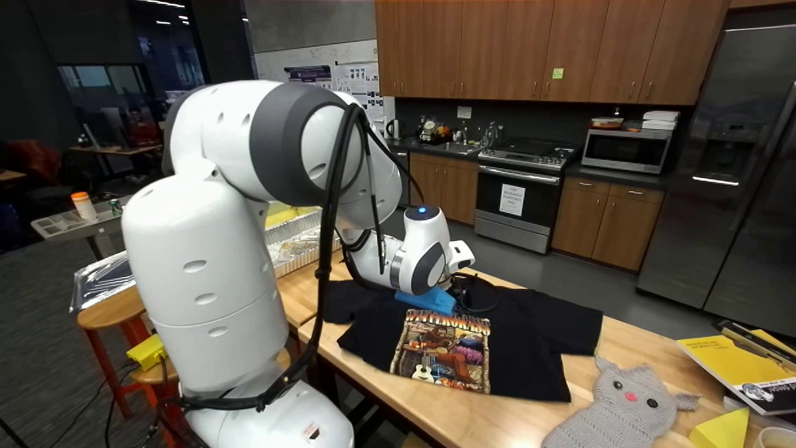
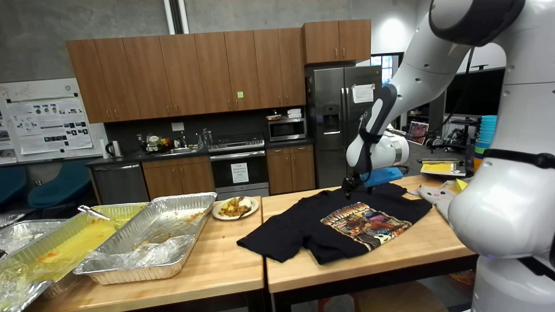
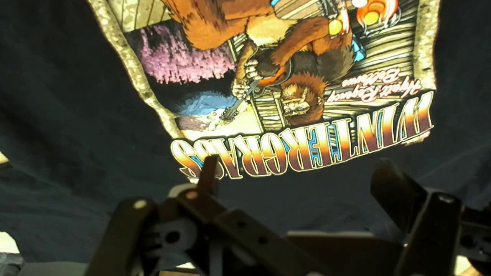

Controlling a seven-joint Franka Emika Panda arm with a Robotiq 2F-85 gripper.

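Observation:
A black T-shirt [image 1: 522, 336] with a colourful printed picture lies spread on the wooden table, its sleeves out to both sides. My gripper is open low over the shirt, just past the printed lettering at the collar end. In the wrist view black shirt cloth [image 3: 294, 202] shows between the two separated fingertips, and nothing is pinched there. Whether the tips touch the cloth I cannot tell. From the second exterior view the gripper [image 2: 356, 190] sits at the shirt's far side, under the blue part [image 2: 382, 177] of the arm's end.
A grey knitted toy [image 1: 627, 407] lies right of the shirt, near a yellow wedge [image 1: 720, 429] and a yellow book [image 1: 735, 366]. Foil trays [image 2: 182, 260] and a plate of food [image 2: 235, 208] stand on the adjoining table. Bare wood borders the shirt's front edge.

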